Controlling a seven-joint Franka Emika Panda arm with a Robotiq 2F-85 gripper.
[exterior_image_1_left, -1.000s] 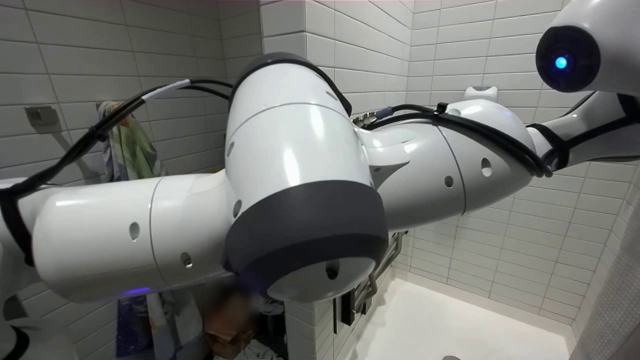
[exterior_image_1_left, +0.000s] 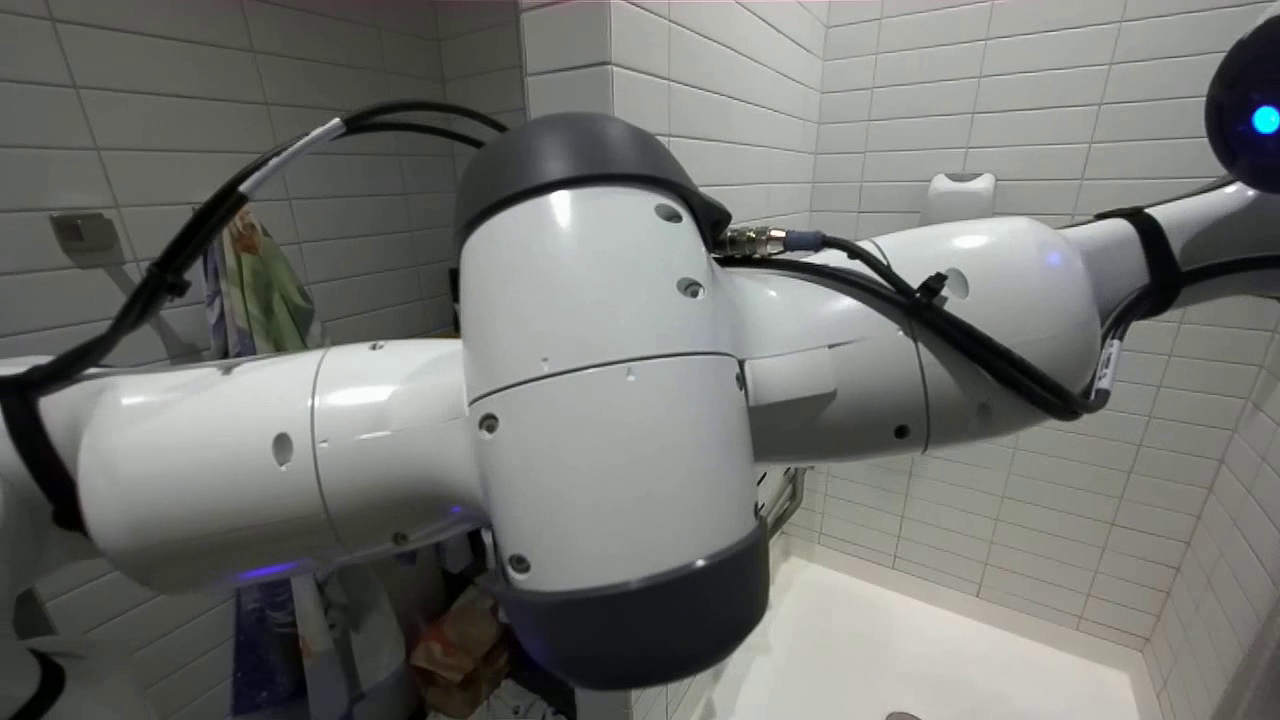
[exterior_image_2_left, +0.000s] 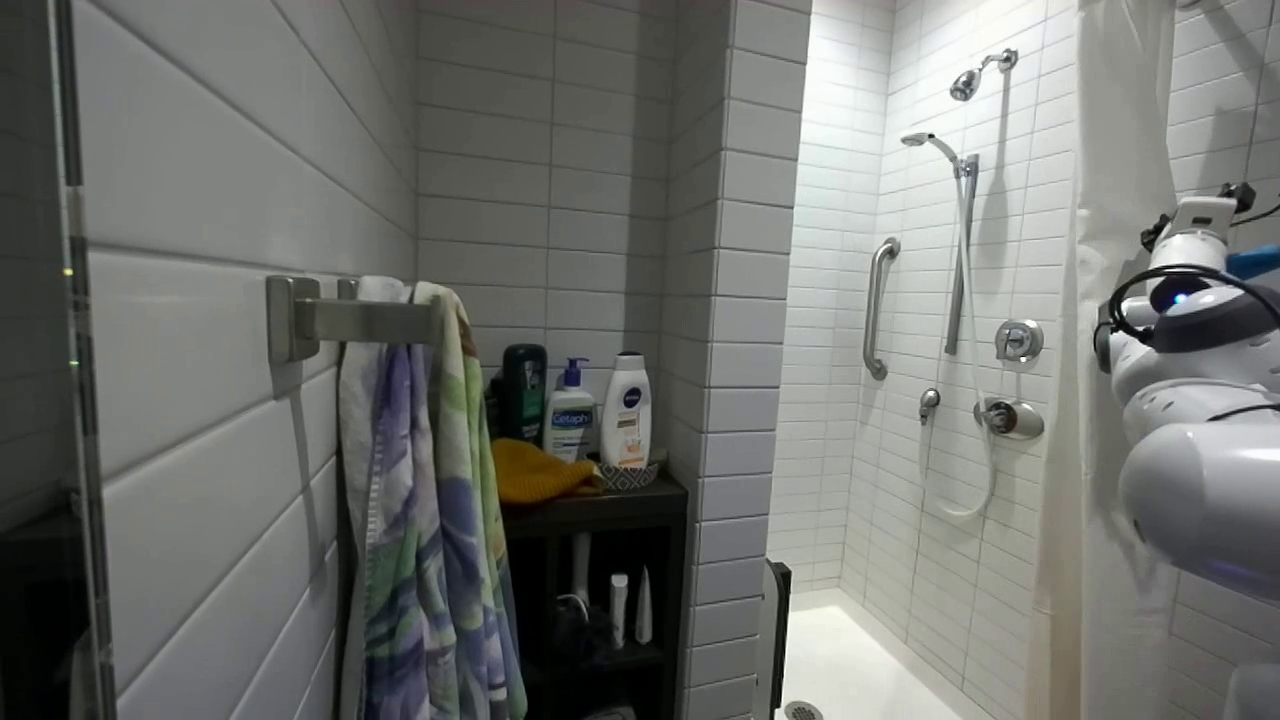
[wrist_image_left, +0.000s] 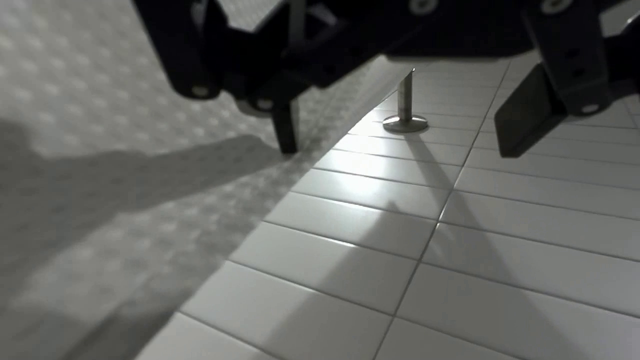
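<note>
In the wrist view my gripper stands open, its dark fingers wide apart and nothing held between them. Beyond that gap a short metal post with a round flange (wrist_image_left: 405, 124) is fixed to the white tiled wall (wrist_image_left: 354, 240). Pale, dimpled material, which looks like the shower curtain (wrist_image_left: 90, 198), fills the left side of this view; the left finger appears in front of it, and contact cannot be judged. The arm (exterior_image_1_left: 612, 468) spans exterior view 1, with its gripper outside the picture. Exterior view 2 has the arm (exterior_image_2_left: 1212, 498) at the right edge, beside the curtain.
A tiled corner (exterior_image_2_left: 750, 360) divides the shower from the alcove. Towels (exterior_image_2_left: 438, 516) hang from a bar at left, near a dark shelf (exterior_image_2_left: 594, 516) with bottles. The grab bar (exterior_image_2_left: 882, 310) and handheld shower hose (exterior_image_2_left: 969, 300) are on the shower wall. The white shower floor (exterior_image_1_left: 912, 636) looks clear.
The arm's middle joint has rotated, and the far segment with the blue light has shifted right, partly out of exterior view 1. A brown object is visible low behind the arm.
</note>
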